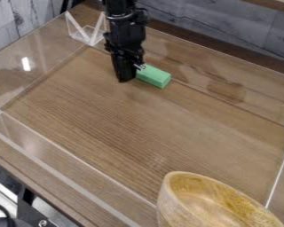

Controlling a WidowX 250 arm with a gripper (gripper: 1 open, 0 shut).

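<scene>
My black gripper (128, 71) reaches down from the top of the camera view to the wooden table, beside a green block (151, 76). Its fingertips are at the block's left side; whether they grip it or stand open is hard to tell.
A yellow bowl (213, 202) sits at the bottom right. Clear plastic pieces stand at the left and upper left edges. A raised wooden edge runs along the back right. The middle and left front of the table (121, 142) are clear.
</scene>
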